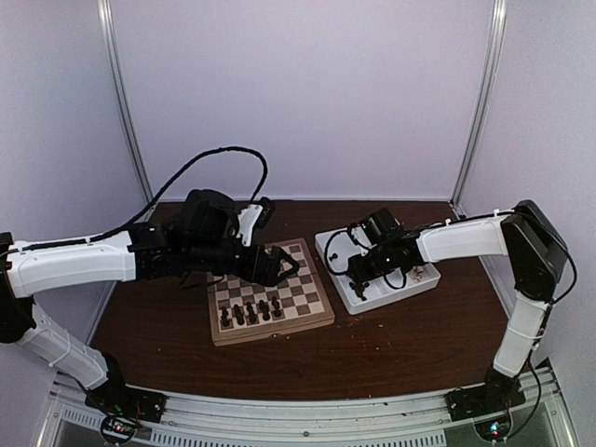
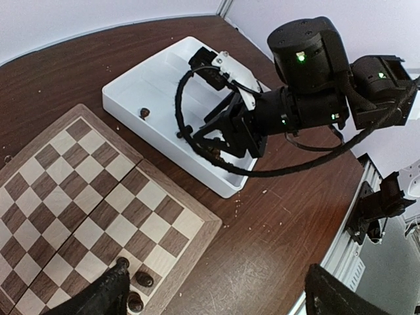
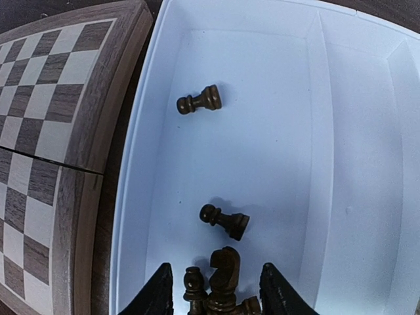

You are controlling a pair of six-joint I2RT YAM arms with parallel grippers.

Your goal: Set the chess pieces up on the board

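On the near-left part of the chessboard [image 1: 300,317] stand several dark pieces [image 1: 250,313]. Over the board, my left gripper is open with nothing between its fingers. Low in the white tray [image 3: 262,85], my right gripper has its fingers apart around a cluster of dark pieces: a knight [image 3: 224,272], a smaller piece [image 3: 194,283] left of it and another [image 3: 249,306] at lower right. Gaps show on both sides of the cluster. Two dark pawns lie farther up the tray: one pawn [image 3: 226,220] near the knight, the other pawn [image 3: 201,100] beyond.
A divider [image 3: 321,151] splits the tray; light pieces [image 1: 422,274] lie in its right part. The tray sits close to the board's right edge. Bare table [image 1: 400,349] is free in front of the tray. Most board squares are empty.
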